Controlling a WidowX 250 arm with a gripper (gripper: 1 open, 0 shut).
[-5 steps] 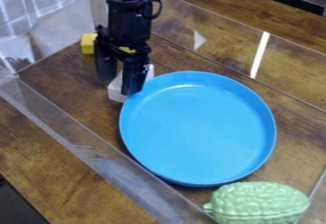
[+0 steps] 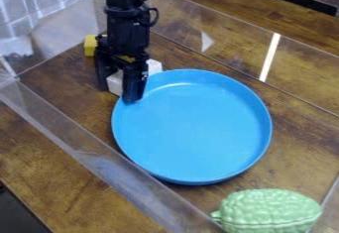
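Note:
The black gripper [image 2: 122, 76] reaches down at the upper left, over the far-left edge of a blue plate [image 2: 192, 133]. A white block [image 2: 149, 70] is partly hidden behind its fingers, at the plate's upper-left rim. Whether the fingers are open, shut or holding something is hard to see.
A yellow block [image 2: 90, 45] lies behind the arm. A green textured melon-like toy [image 2: 265, 211] sits at the lower right. Clear walls border the wooden tray floor, with free wood to the right and left of the plate.
The blue plate has shifted left, toward the gripper and white block. The gripper has moved slightly.

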